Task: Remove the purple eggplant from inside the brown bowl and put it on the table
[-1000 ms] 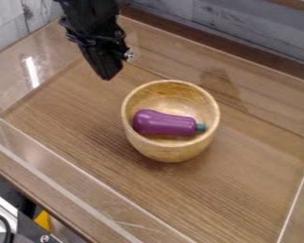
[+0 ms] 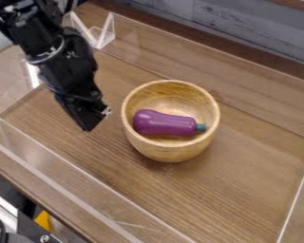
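Observation:
The purple eggplant (image 2: pixel 165 122) lies inside the brown bowl (image 2: pixel 190 90), its green stem end pointing right. Its whole upper side shows, resting low against the bowl's near inner wall. To the left of the bowl, my black gripper (image 2: pixel 91 114) hangs over the table, clear of both bowl and eggplant. Its fingers point down and toward the viewer. At this size and darkness I cannot make out how far apart they stand. No held object shows at the tips.
Bare wooden table (image 2: pixel 237 176) spreads right of and in front of the bowl. A clear plastic piece (image 2: pixel 96 30) stands behind the arm at the back left. Dark cables (image 2: pixel 9 216) lie at the lower-left table edge.
From the back left, my gripper has swept toward the viewer and slightly left, ending beside the bowl. The bowl and the eggplant have stayed put.

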